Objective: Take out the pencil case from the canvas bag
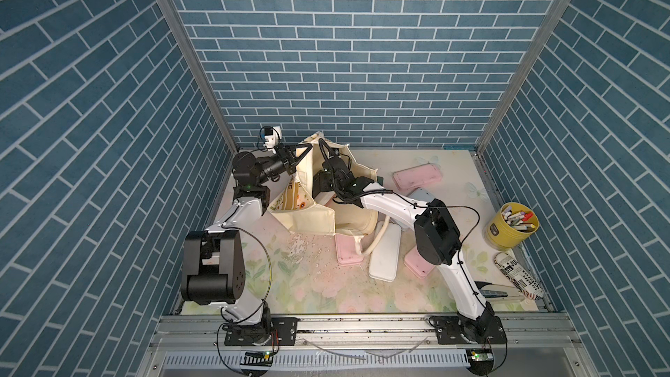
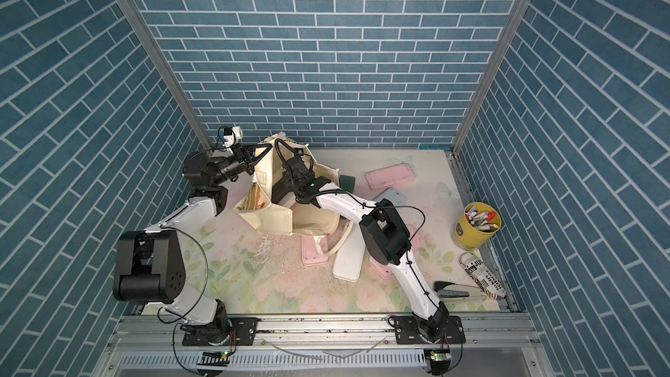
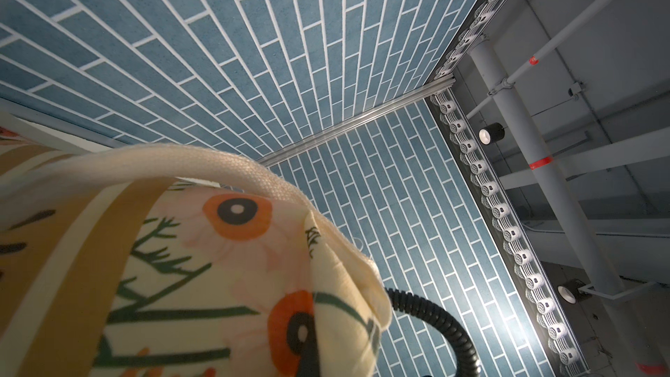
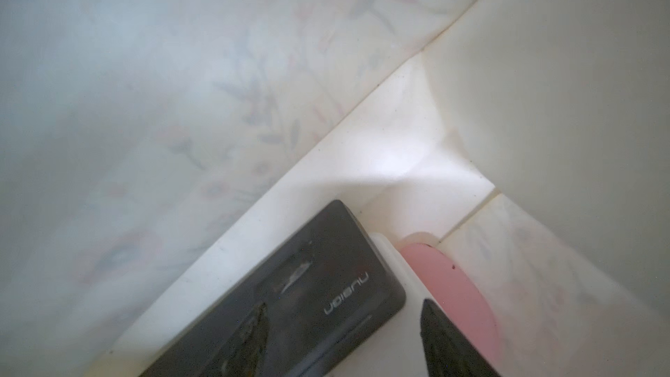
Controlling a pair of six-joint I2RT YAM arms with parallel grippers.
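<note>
The cream canvas bag [image 1: 300, 222] stands open at centre-left. My left gripper [image 1: 300, 150] is shut at its raised left rim, seemingly on bag fabric; the left wrist view is partly filled by printed fabric [image 3: 209, 272]. My right gripper is inside the bag, open, pointing at its contents: a dark power bank [image 4: 314, 265], a white item [image 4: 411, 286] beneath it and a pink rounded item [image 4: 446, 279]. Which of these, if any, is the pencil case, I cannot tell.
Pink cases [image 1: 417, 176], a long white case [image 1: 384, 258], a yellow cup of markers [image 1: 509, 234] and a newsprint-patterned pouch [image 1: 516, 272] lie around the bag. The front-left table is mostly clear.
</note>
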